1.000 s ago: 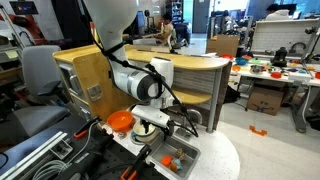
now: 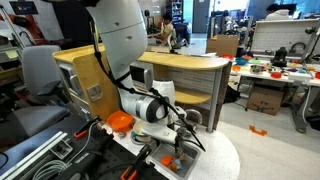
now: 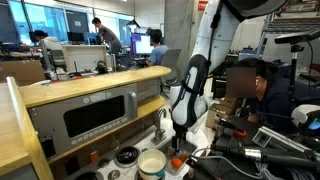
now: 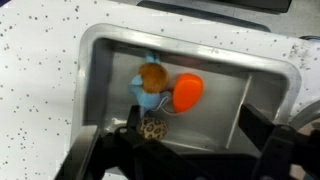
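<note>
A grey metal sink (image 4: 215, 138) fills most of the wrist view. On its floor lie a smooth red-orange item (image 4: 187, 92), a light-blue item (image 4: 146, 96) with an orange-brown round piece (image 4: 153, 76) against it, and a speckled brown item (image 4: 153, 128). My gripper is above the sink with its dark fingers wide apart, open and holding nothing. From the first exterior view, the white arm reaches over the sink (image 2: 191, 164), and the red-orange item (image 2: 167, 160) shows inside. The fingers partly cover the sink's lower corners in the wrist view.
An orange bowl (image 2: 122, 121) stands left of the sink. The second exterior view has a cream pot (image 3: 152, 162) and a silver microwave (image 3: 98, 110) along the counter. Bare speckled countertop (image 4: 40, 100) borders the sink on the left.
Over the last second my arm has moved right and lower in the first exterior view, coming over the sink. The items in the sink show no clear shift.
</note>
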